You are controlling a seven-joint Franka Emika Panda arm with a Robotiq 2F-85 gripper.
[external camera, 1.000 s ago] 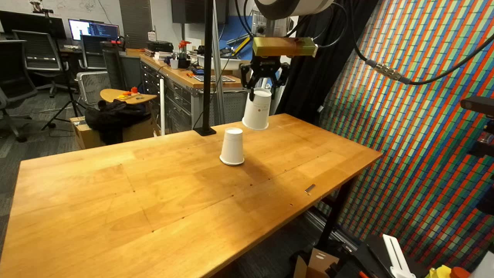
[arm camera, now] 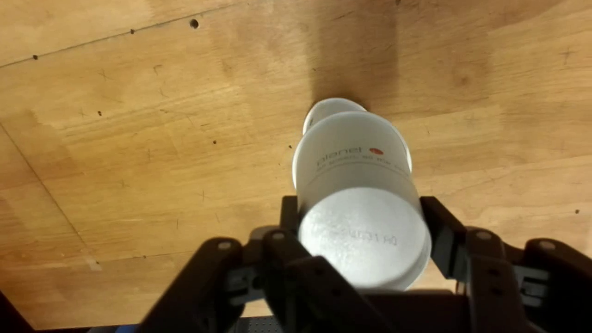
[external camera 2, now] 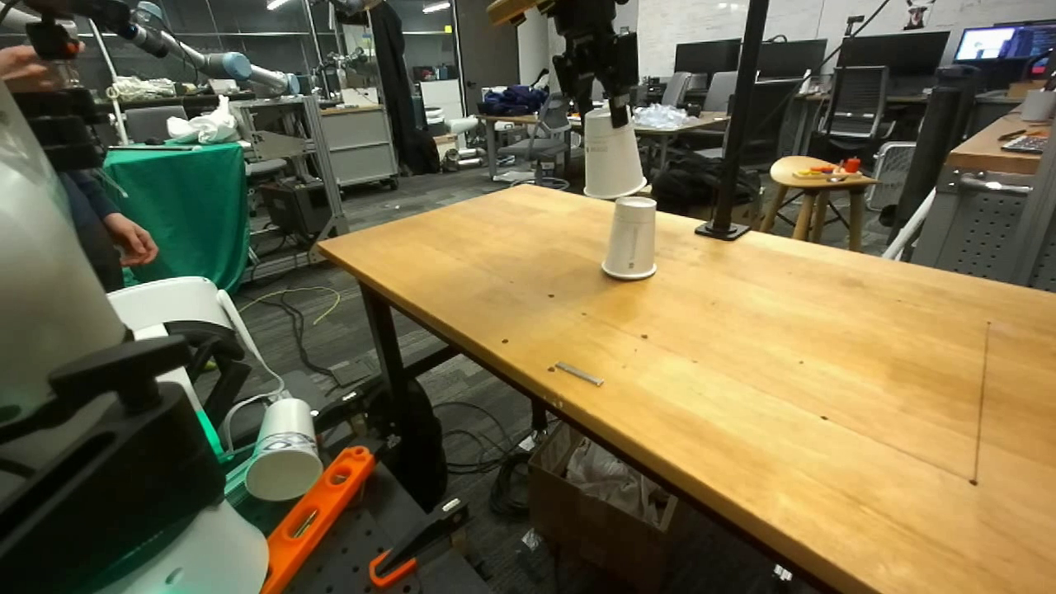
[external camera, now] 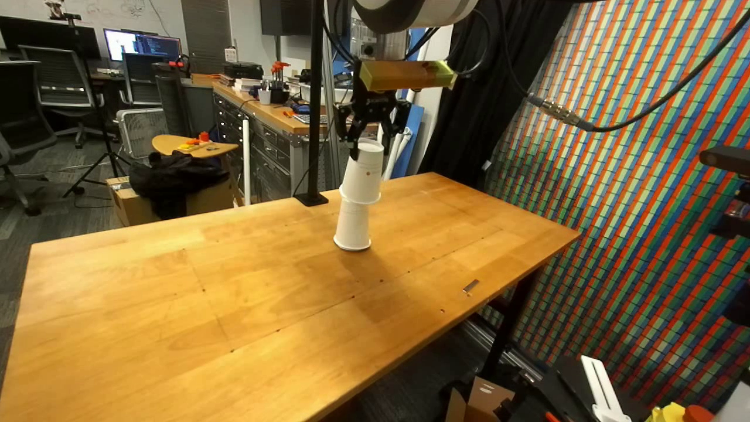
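My gripper is shut on an upside-down white paper cup (arm camera: 355,161), one finger on each side near its base. Printed lettering and a red dot mark the held cup's side. A second white cup (external camera 2: 631,238) stands mouth-down on the wooden table (external camera: 211,281). In exterior view 2 the held cup (external camera 2: 613,158) hangs higher and to the left of the standing one, with its rim about level with that cup's top. Exterior view 1 shows the held cup (external camera: 362,172) overlapping the top of the standing cup (external camera: 353,226). The wrist view shows only a sliver of the lower cup (arm camera: 327,110).
A black pole (external camera: 314,105) rises from the table's far edge, close to the cups. On the near side lies a small metal strip (external camera 2: 579,373). Most of the tabletop is bare.
In exterior view 1, my gripper has carried the held cup left, from right of the standing cup to above it, tilting slightly. The standing cup has not moved.
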